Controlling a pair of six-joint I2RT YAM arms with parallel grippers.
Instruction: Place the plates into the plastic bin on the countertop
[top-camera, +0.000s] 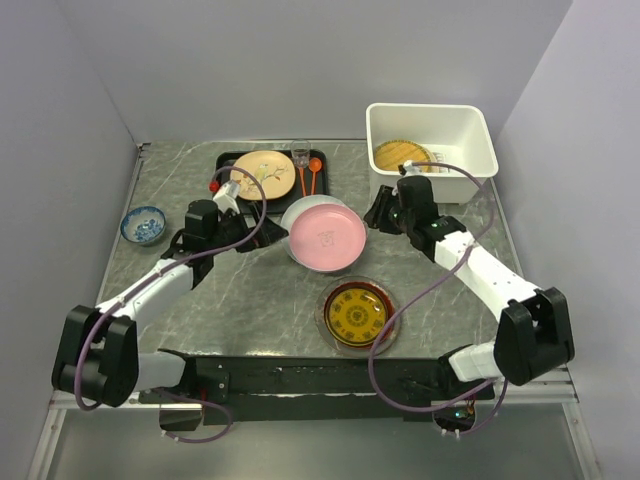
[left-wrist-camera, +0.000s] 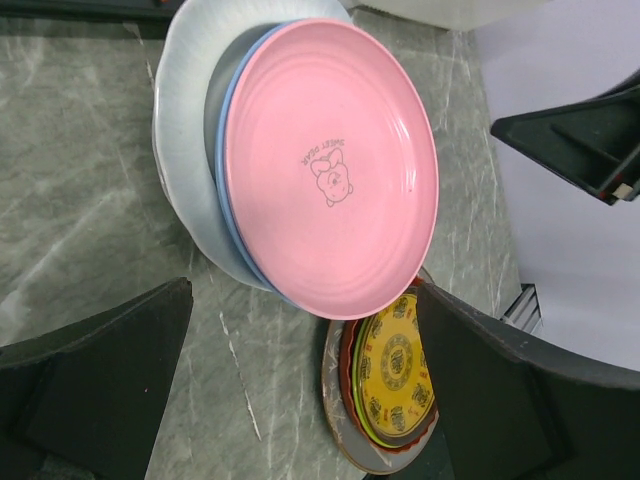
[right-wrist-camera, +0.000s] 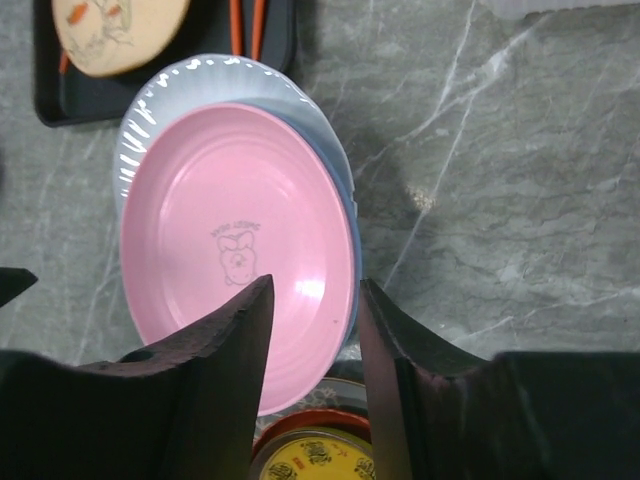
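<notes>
A pink plate (top-camera: 327, 238) lies on a blue plate and a pale scalloped plate (right-wrist-camera: 140, 140) in the middle of the counter. Nearer the front is a second stack, topped by a yellow patterned plate (top-camera: 356, 315). The white plastic bin (top-camera: 482, 172) stands at the back right with a tan round plate (top-camera: 402, 154) inside. My left gripper (top-camera: 268, 228) is open at the pink plate's left side, nothing between its fingers. Right of the same plate, my right gripper (top-camera: 379, 216) also stands open, its fingers (right-wrist-camera: 240, 330) showing over the plate's edge in the right wrist view.
A black tray (top-camera: 228, 160) at the back left carries a cream plate (top-camera: 264, 174), a glass (top-camera: 300, 152) and orange utensils. A blue-and-white bowl (top-camera: 144, 225) sits at the far left. Counter space is clear at the front left.
</notes>
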